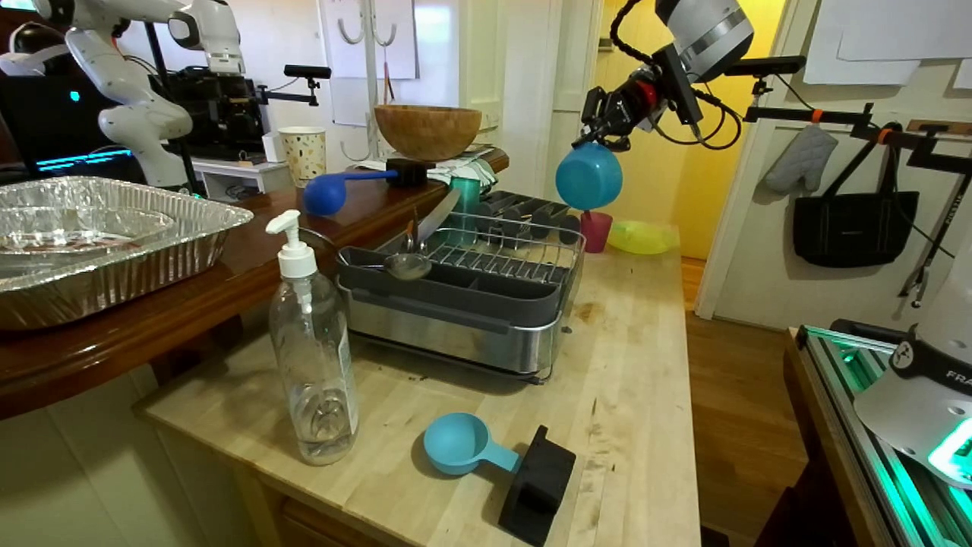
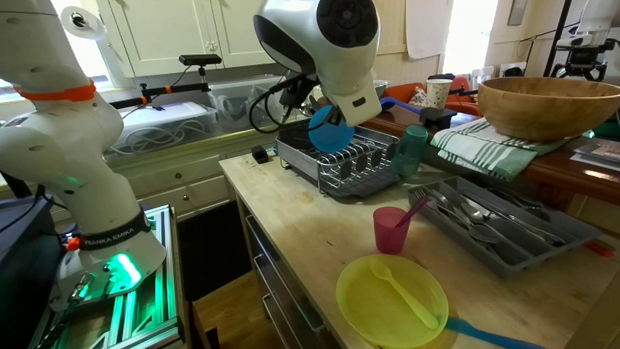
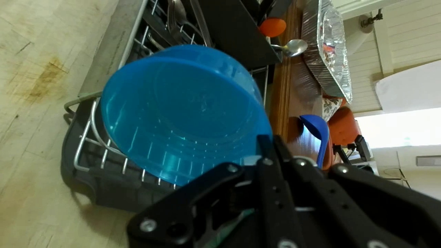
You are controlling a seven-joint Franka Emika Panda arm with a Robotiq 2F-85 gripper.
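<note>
A blue bowl (image 3: 186,111) hangs from my gripper by its thin rim, tilted so that its hollow faces the wrist camera. The fingers are shut on that rim. In exterior view 1 the bowl (image 1: 588,176) is in the air beyond the dish rack's far right corner, with the gripper (image 1: 603,143) just above it. Exterior view 2 shows the bowl (image 2: 331,129) in front of the wire dish rack (image 2: 372,152), and the arm's hand hides part of the gripper.
A pink cup (image 2: 391,230), a yellow plate (image 2: 363,311) and a grey cutlery tray (image 2: 511,261) share the counter. By the rack stands a green cup (image 2: 410,150). A pump bottle (image 1: 314,374) and turquoise scoop (image 1: 457,444) occupy the near end. Bare counter (image 1: 629,365) runs along the rack's right.
</note>
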